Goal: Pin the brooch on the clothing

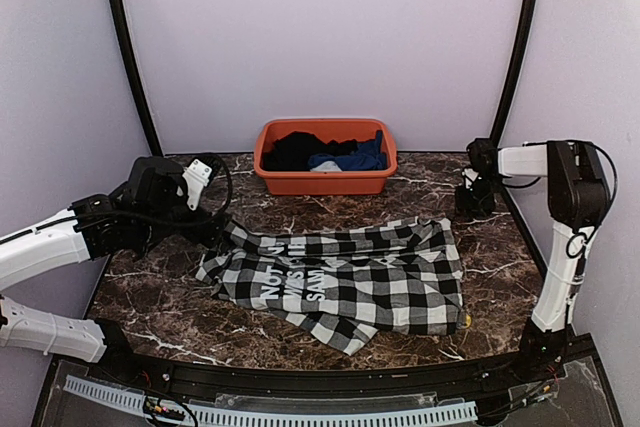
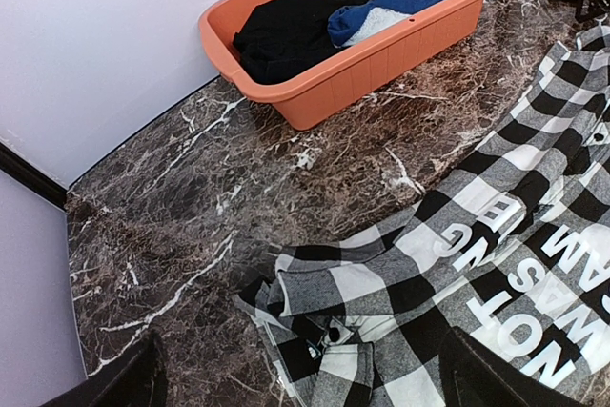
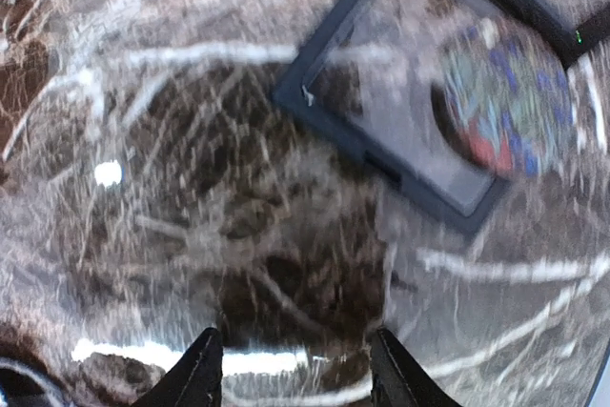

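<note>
A black-and-white checked garment with white lettering (image 1: 380, 287) lies spread on the marble table. My right gripper (image 1: 475, 202) is low over the table's back right, beyond the garment. In the right wrist view its fingers (image 3: 200, 369) stand apart with only marble between them; above them lies a clear case (image 3: 391, 178) with a dark frame and a blurred, colourful round object (image 3: 505, 111) inside, possibly the brooch. My left gripper (image 1: 210, 232) hangs over the garment's left end, open; in the left wrist view its fingers (image 2: 477, 378) are widely apart.
An orange bin (image 1: 325, 182) of dark and blue clothes stands at the back centre. Walls enclose the back and sides. Bare table (image 1: 160, 317) shows around the garment, including at the front left and right.
</note>
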